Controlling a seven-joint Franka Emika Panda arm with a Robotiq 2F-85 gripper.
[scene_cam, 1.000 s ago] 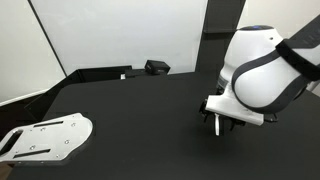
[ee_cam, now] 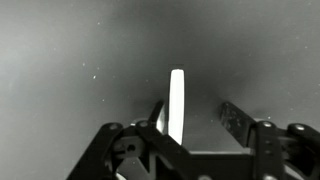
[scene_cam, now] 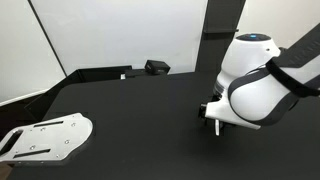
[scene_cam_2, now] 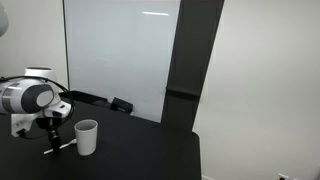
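A slim white stick lies on the dark table, running up the middle of the wrist view. My gripper stands part open low over it. The stick is close to the left finger, with a clear gap to the right finger; its near end is hidden by the gripper. In exterior view 2 the stick shows under the gripper, beside a white mug. From exterior view 1 only a short bit of white shows below the gripper.
The white mug stands upright just beside the gripper in exterior view 2. A small black box sits at the table's back edge. A pale slotted plate is at the left of exterior view 1; the table's middle is clear.
The arm has come down a little towards the table and shifted slightly left in exterior view 1. Less of the white bit below the gripper shows now. The rest of the scene is unchanged.
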